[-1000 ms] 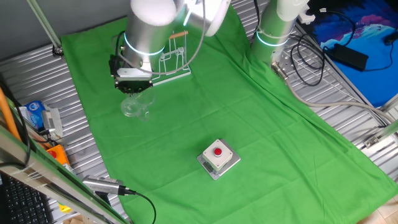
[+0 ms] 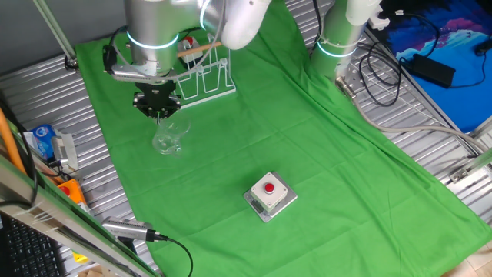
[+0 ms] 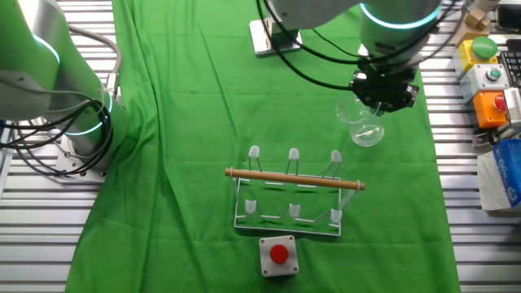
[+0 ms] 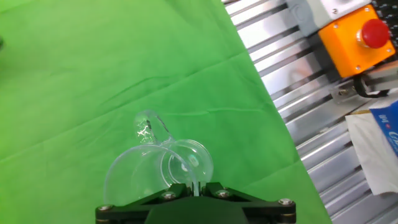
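Observation:
A clear, transparent cup with a handle point(image 4: 152, 127) shows under my gripper in the wrist view. Its wide rim and smaller round base appear as two offset rings. My fingers are close together on the cup's rim, so the gripper looks shut on the clear cup point(image 2: 167, 141). Exterior view 1 has the gripper point(image 2: 159, 118) pointing down at the cup's upper edge, on the left part of the green cloth. From the other side, the cup point(image 3: 368, 134) shows just below the dark gripper point(image 3: 377, 108). Whether the base touches the cloth is unclear.
A white wire rack point(image 3: 289, 232) with a wooden bar point(image 3: 295, 177) stands near the cup. One red-button box point(image 3: 279, 256) sits beside the rack; another box point(image 2: 269, 192) lies farther off on the cloth point(image 2: 330, 192). Several button boxes line the metal table past the cloth's edge.
The arm's wrist has swung and tilted, shifting slightly left in exterior view 1. The cup has shifted and turned a little along with the gripper.

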